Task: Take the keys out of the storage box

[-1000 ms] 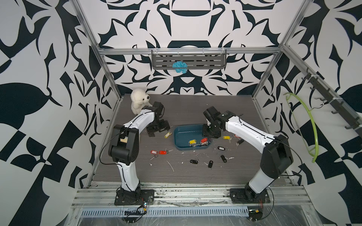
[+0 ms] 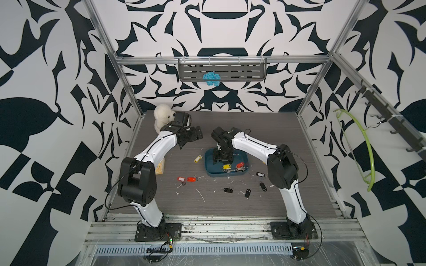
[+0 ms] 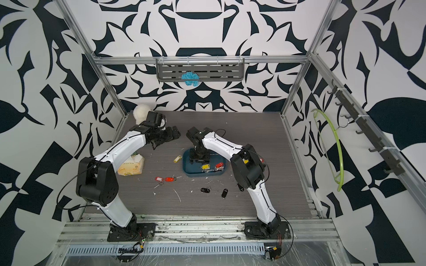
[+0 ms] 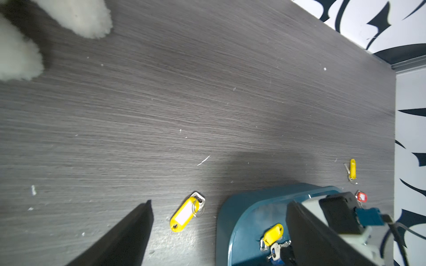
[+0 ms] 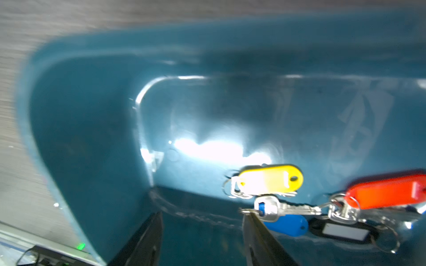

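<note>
In the blue storage box (image 5: 213, 35) several tagged keys lie along one side of the floor. A yellow-tagged key (image 5: 268, 180) is nearest, with a blue tag (image 5: 290, 225), a black tag (image 5: 344, 231) and a red tag (image 5: 386, 191) bunched beside it. Over the box's left part, my right gripper hangs open, its fingers empty, the keys off to one side of it. To the left of the box and above the table, my left gripper stands open. A yellow-tagged key (image 4: 185, 214) on the table shows between its fingers, well below them.
Two red-tagged keys (image 2: 191, 179) lie at the box's front left. Black-tagged keys (image 2: 247, 193) are scattered in front and to its right. A white plush toy (image 2: 163, 116) sits at the back left. Behind the box the table (image 2: 261, 122) is bare.
My right arm has swung left, bringing its gripper from the box's right edge to above its left part. The left gripper has shifted back and slightly right, away from the yellow-tagged key.
</note>
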